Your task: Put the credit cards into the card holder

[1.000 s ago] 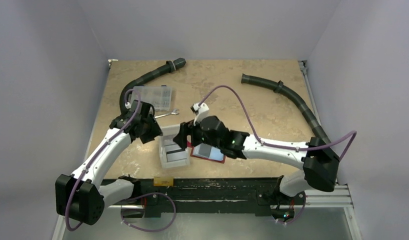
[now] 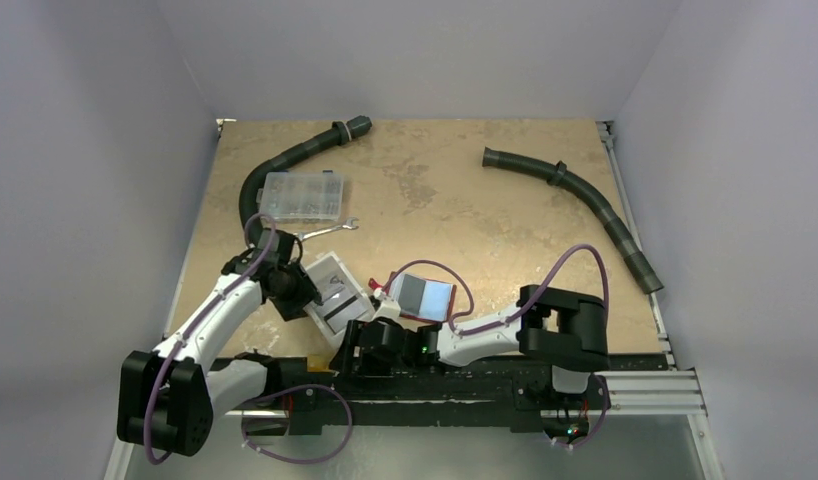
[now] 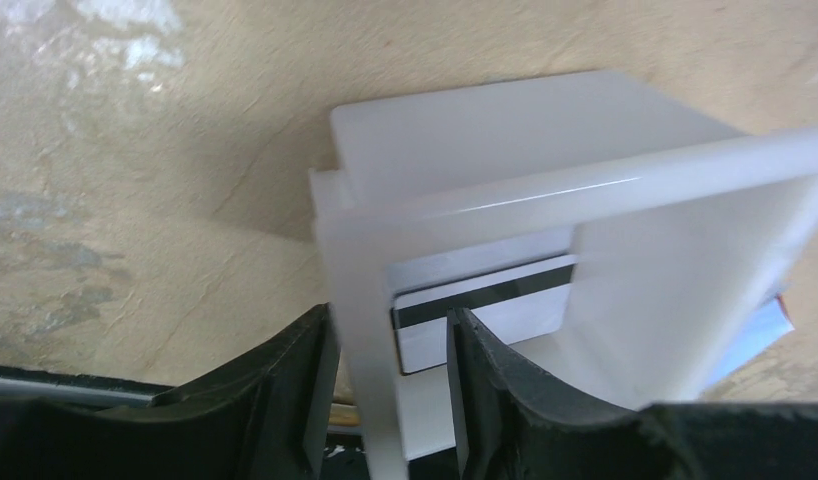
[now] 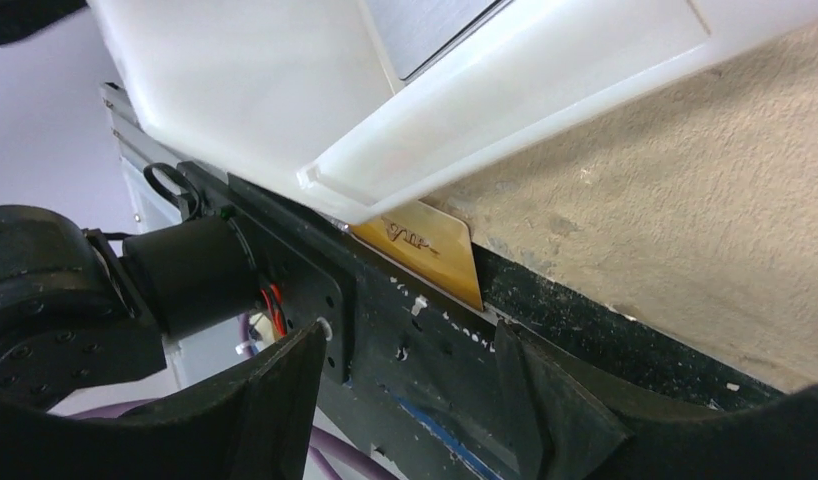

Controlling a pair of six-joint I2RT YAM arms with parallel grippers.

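A white open box (image 2: 323, 268) holds cards; a white card with a black stripe (image 3: 520, 303) lies inside it. My left gripper has its fingers on either side of one box wall, with a gap showing inside the box. In the right wrist view, a gold card (image 4: 425, 247) lies on the black front rail, partly under the box's corner. My right gripper is open beside that card, nothing between its fingers. A red-edged flat piece with grey and blue faces (image 2: 425, 297), possibly the card holder, lies right of the box.
Behind the box are a wrench (image 2: 330, 229) and a clear plastic case (image 2: 303, 195). Dark hoses curve at the back left (image 2: 285, 158) and right (image 2: 600, 205). The two arms are close together around the box. The table's middle and back are otherwise free.
My right gripper has swung toward the front left, down to the rail. The box has turned and its front end reaches closer to the rail. My left gripper has shifted slightly toward the front.
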